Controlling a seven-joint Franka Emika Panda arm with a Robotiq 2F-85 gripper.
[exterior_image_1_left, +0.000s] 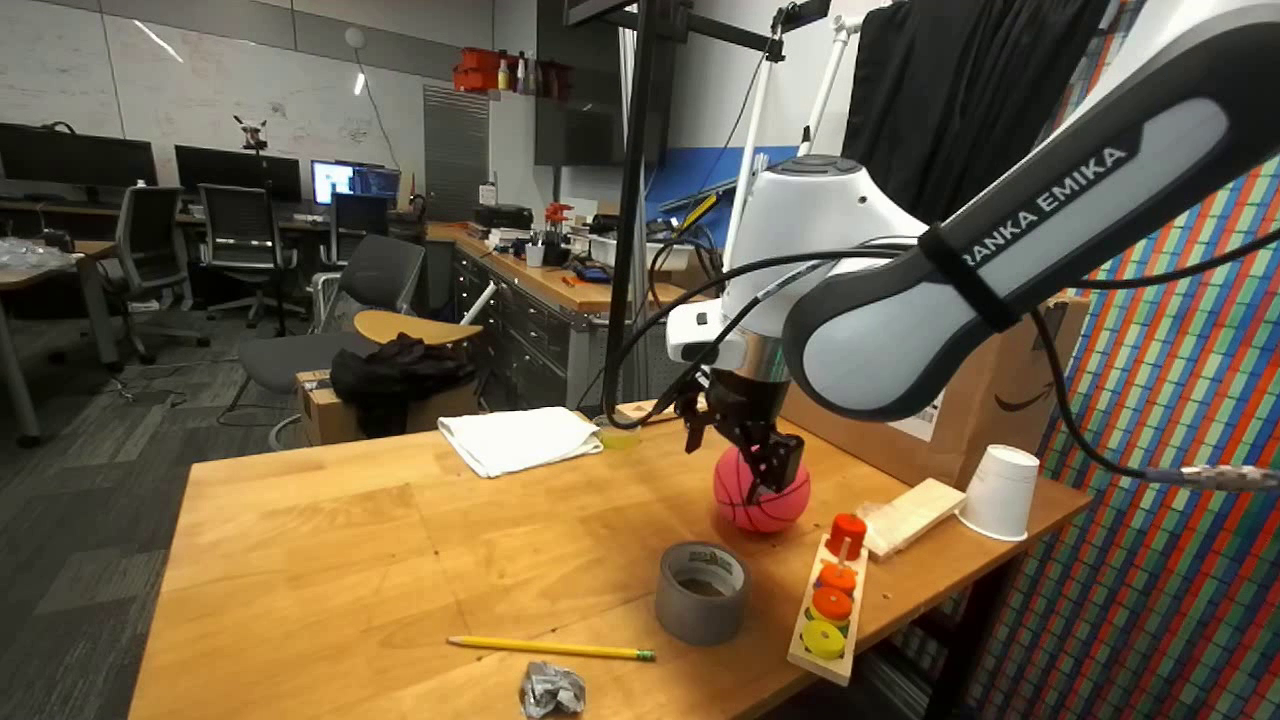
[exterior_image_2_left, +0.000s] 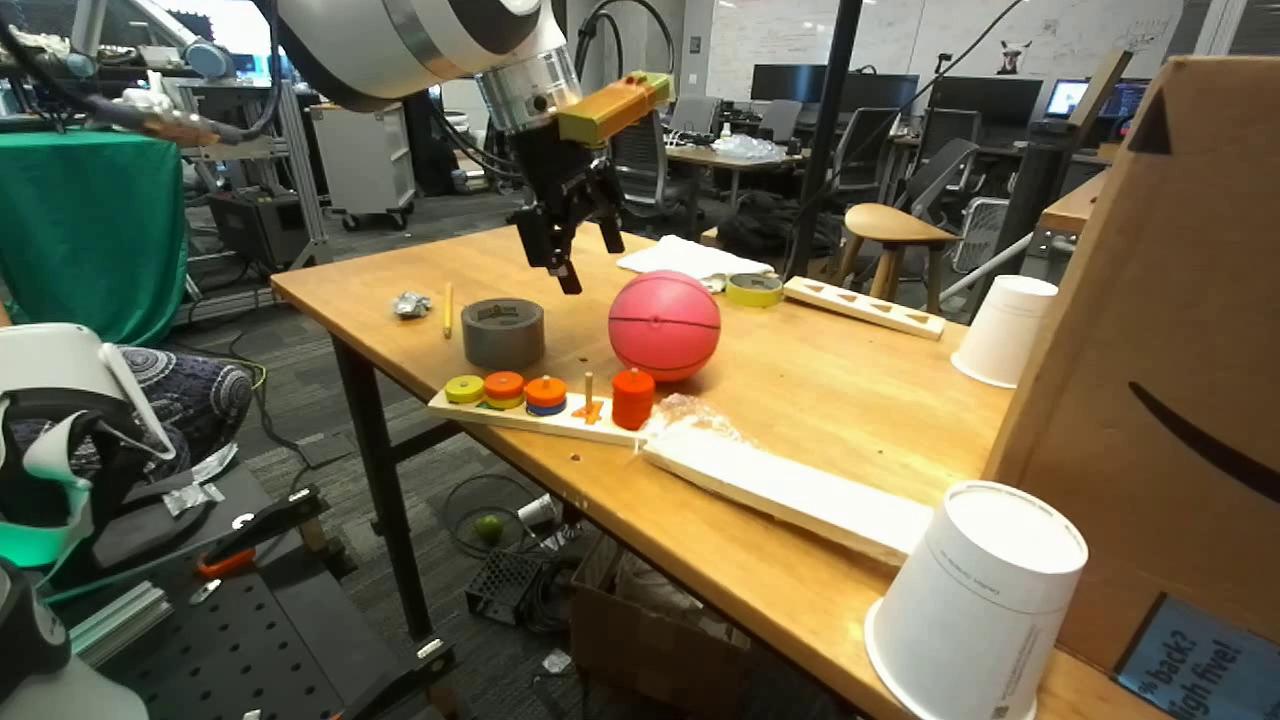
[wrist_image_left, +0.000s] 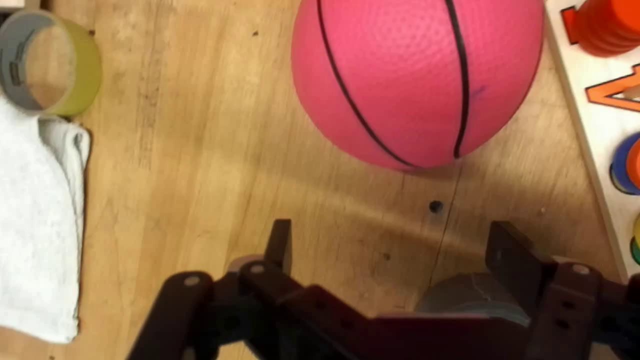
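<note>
My gripper is open, its fingers (wrist_image_left: 279, 247) wide apart with nothing held between them. In exterior view 1 the gripper (exterior_image_1_left: 725, 466) hangs above the table, in front of part of the pink ball (exterior_image_1_left: 768, 506). From the other side, the gripper (exterior_image_2_left: 593, 266) shows clear of the tabletop, left of the ball (exterior_image_2_left: 663, 326). A grey tape roll (exterior_image_1_left: 699, 614) stands on the table nearer the front; in the wrist view the roll (wrist_image_left: 474, 294) is partly hidden by the gripper.
A wooden peg board with coloured discs (exterior_image_1_left: 828, 606) lies along the table edge. Also on the table are a pencil (exterior_image_1_left: 552, 649), crumpled foil (exterior_image_1_left: 553, 690), a white cloth (exterior_image_1_left: 519, 440), a yellow tape roll (exterior_image_2_left: 755, 290) and white cups (exterior_image_2_left: 978, 600). A cardboard box (exterior_image_2_left: 1128, 312) blocks one side.
</note>
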